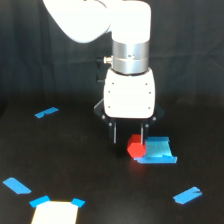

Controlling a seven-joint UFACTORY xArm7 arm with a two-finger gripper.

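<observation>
A red block point(136, 148) rests low on the dark table, at the left edge of a light-blue taped patch point(160, 147). From above comes the white arm, its gripper point(128, 138) pointing straight down with the two dark fingers spread apart. The left finger point(114, 131) is clear of the block, with a dark gap between them. The right fingertip overlaps the block's upper right in this view; whether it touches cannot be told.
Blue tape strips lie on the table at the left point(17, 186), far left and lower right point(187, 195). A pale box-like object point(54, 213) stands at the front left edge. Most of the black table is bare, with a dark curtain behind.
</observation>
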